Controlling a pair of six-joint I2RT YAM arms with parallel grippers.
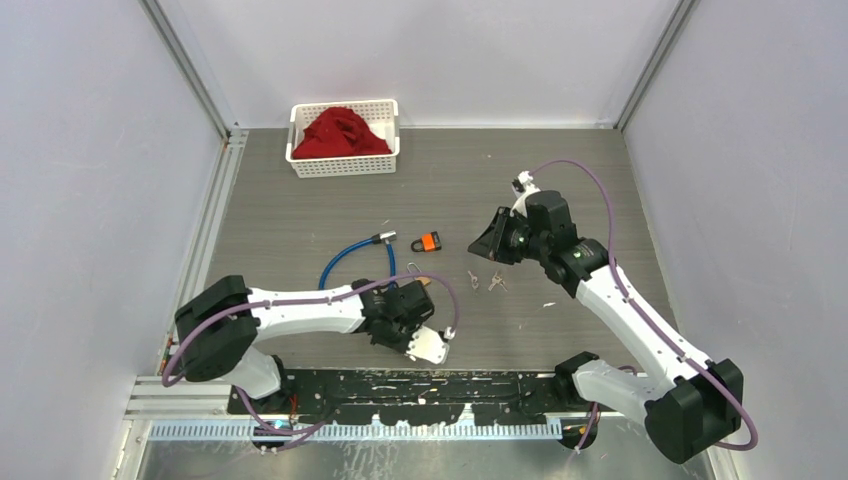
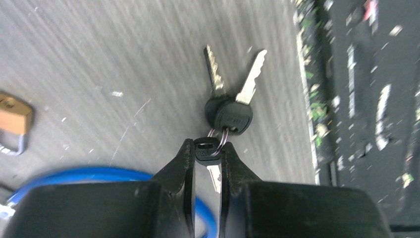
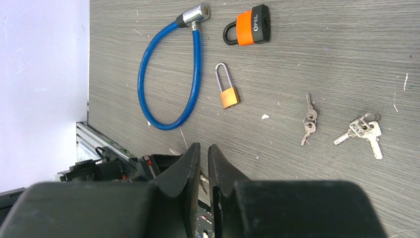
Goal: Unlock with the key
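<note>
My left gripper is shut on a black-headed key on a ring, low over the front of the table; two more keys (image 2: 233, 116) hang on the ring. A blue cable lock (image 3: 195, 64), a brass padlock (image 3: 229, 97) and an orange-black padlock (image 3: 252, 26) lie mid-table. Small silver keys (image 3: 309, 126) and a larger silver bunch (image 3: 364, 130) lie to their right. My right gripper hangs over the table, shut, with nothing visible between its fingertips.
A white basket (image 1: 342, 170) with red cloth stands at the back left. The table (image 1: 500, 160) is clear behind the locks. Walls border both sides and the back; a dark strip runs along the front edge.
</note>
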